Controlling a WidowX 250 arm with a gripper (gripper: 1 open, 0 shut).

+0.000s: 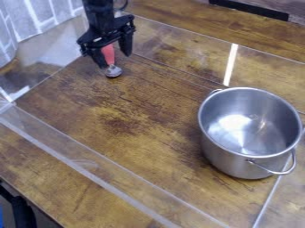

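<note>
A small object with a red handle (pixel 109 53) and a silvery round end (pixel 112 71) is at the upper left of the wooden table. The black gripper (pixel 106 46) is over it, around the red part; whether the fingers are closed on it is too small to tell. A large steel pot (pixel 248 126) with side handles stands at the right.
The middle and lower left of the table (pixel 119 134) are bare wood. Clear strips run along the left and bottom, and a white tape strip (pixel 231 62) lies at the upper right.
</note>
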